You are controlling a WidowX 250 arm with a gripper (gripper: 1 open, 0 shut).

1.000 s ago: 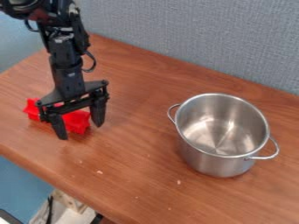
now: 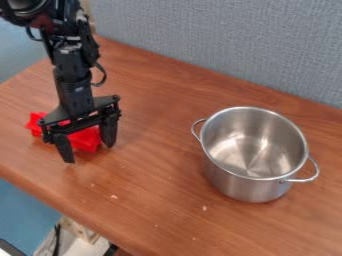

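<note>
The black gripper (image 2: pixel 87 140) is low over a red object (image 2: pixel 86 140) near the left edge of the wooden table. Its fingers hang down on either side of part of the red object and appear apart; whether they touch it cannot be told. The gripper covers much of the red object, so its shape is unclear. A steel pot (image 2: pixel 254 160) with two side handles stands upright at the right, apart from the gripper.
The wooden table (image 2: pixel 174 220) is clear between the red object and the pot, and along the back toward the grey wall (image 2: pixel 241 50). Its left edge runs close beside the gripper.
The gripper has shifted very slightly over the red object. The pot has not moved.
</note>
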